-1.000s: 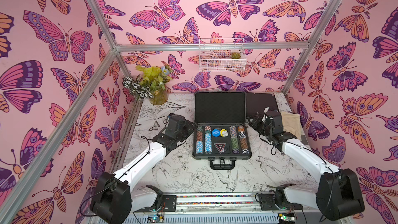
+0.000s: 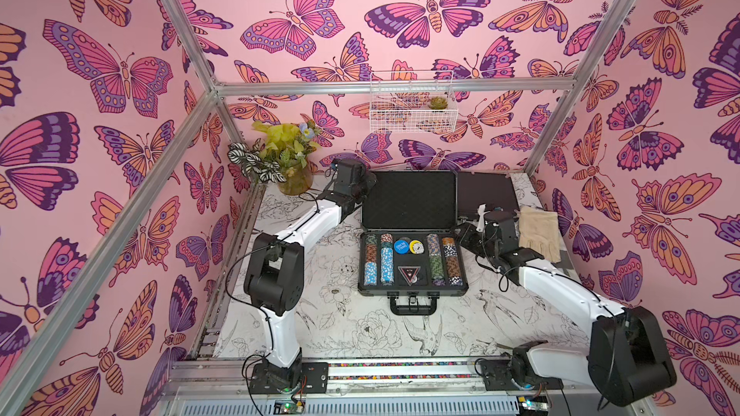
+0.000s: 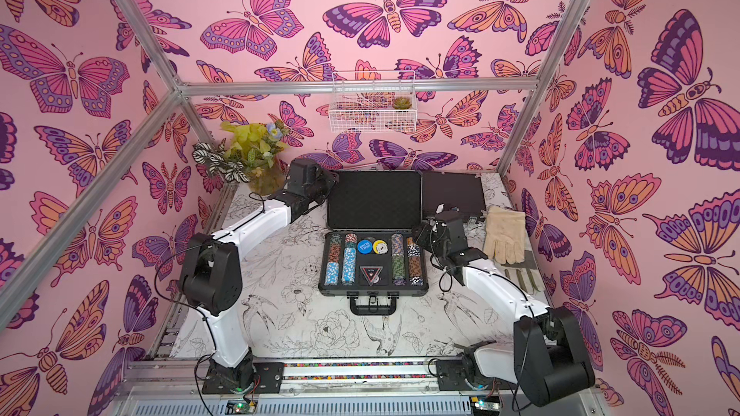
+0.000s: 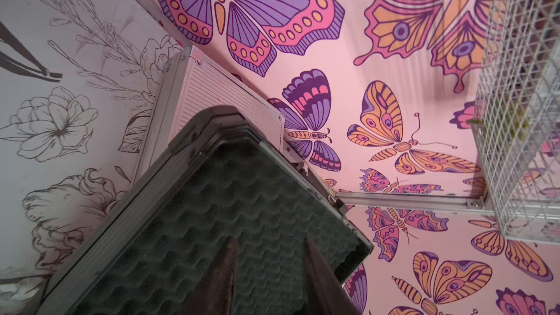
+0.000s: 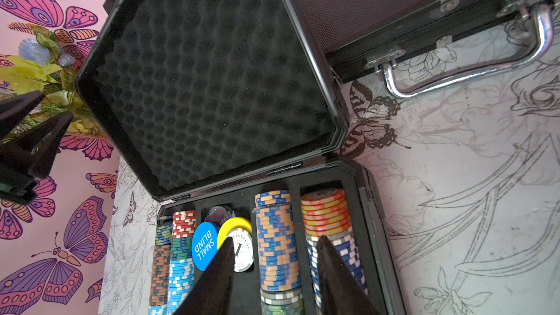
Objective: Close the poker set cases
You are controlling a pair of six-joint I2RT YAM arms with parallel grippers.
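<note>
The black poker case (image 2: 413,290) lies with its lid (image 2: 409,200) raised, its dark foam lining facing the front. Rows of chips (image 5: 277,245) fill the base beside a blue "small blind" button (image 5: 204,246) and other round markers. A second black case (image 5: 373,5) lies behind at the right with its lid down. My left gripper is at the raised lid's left side, fingers apart and nothing between them. Near the case's right side, my right gripper hangs above the chips, open and empty. In the right wrist view, the left gripper's fingers (image 5: 51,137) show left of the lid.
A flower vase (image 2: 296,179) stands behind the left arm. Beige gloves (image 2: 541,232) lie to the right, and a white wire basket (image 2: 413,111) hangs on the back wall. Clear tabletop (image 2: 347,323) lies in front of the case.
My left arm has reached farther back, from beside the base up to the lid's left edge. The right gripper has shifted only slightly. The lid is still raised.
</note>
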